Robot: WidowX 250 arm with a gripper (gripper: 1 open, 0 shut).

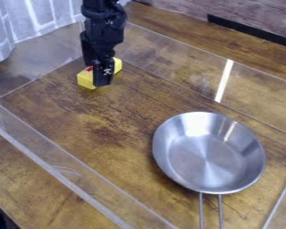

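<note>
My black gripper (pixel 97 64) hangs at the top centre-left with its fingers open, pointing down over a small yellow object (pixel 88 80) with some red on it. The fingertips are low around that object and partly hide it; whether they touch it cannot be told.
A steel pan (pixel 207 148) with a long handle lies at the right front. The middle of the wooden table (pixel 110 143) and its back right are clear. Transparent panels line the left side.
</note>
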